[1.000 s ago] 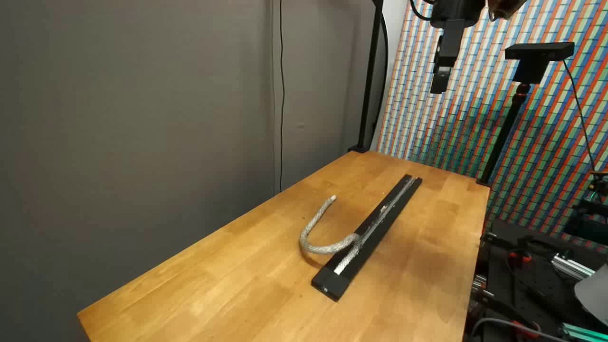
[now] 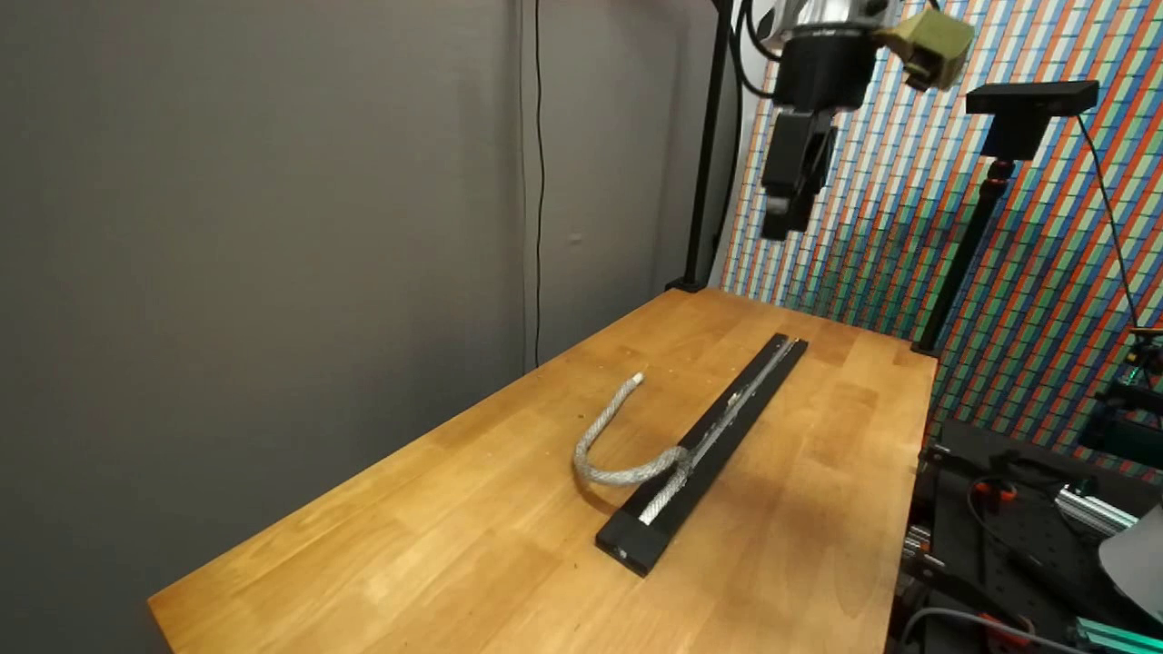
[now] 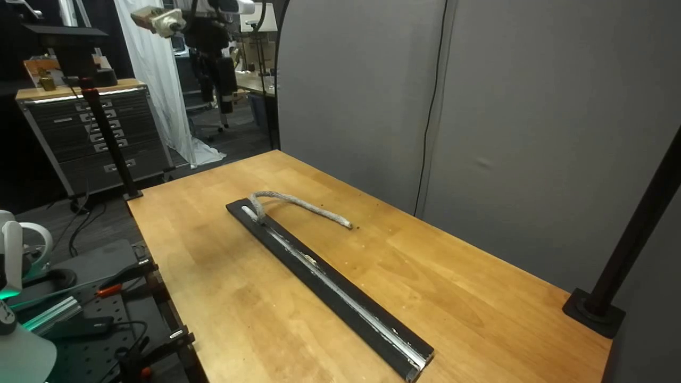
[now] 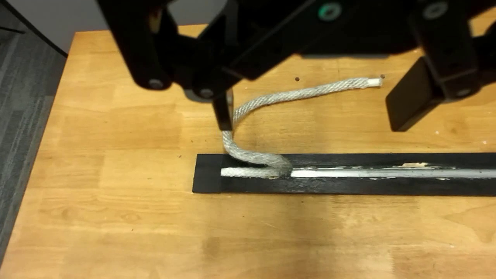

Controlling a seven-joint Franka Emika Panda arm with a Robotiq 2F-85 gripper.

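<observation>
A grey braided rope (image 4: 297, 95) has one short end in the groove of a long black channel bar (image 4: 251, 186). From there it doubles back, leaves the bar and curves over the wooden table, its white-tipped end (image 4: 374, 82) lying clear of the bar. Most of the groove (image 4: 344, 173) is bare and shows pale metal. High above the table hangs my gripper (image 2: 787, 223), well apart from rope and bar. Its fingers (image 4: 224, 111) stand wide apart in the wrist view, with nothing gripped; the left one hides a bit of the rope.
Black posts stand at the table's corners (image 2: 687, 285). Grey panels (image 3: 542, 127) run along one long side. The wooden table (image 2: 458, 490) is otherwise clear around the bar.
My gripper has come down and shifted left in exterior view 1, and its wrist has turned. Rope and bar lie where they were.
</observation>
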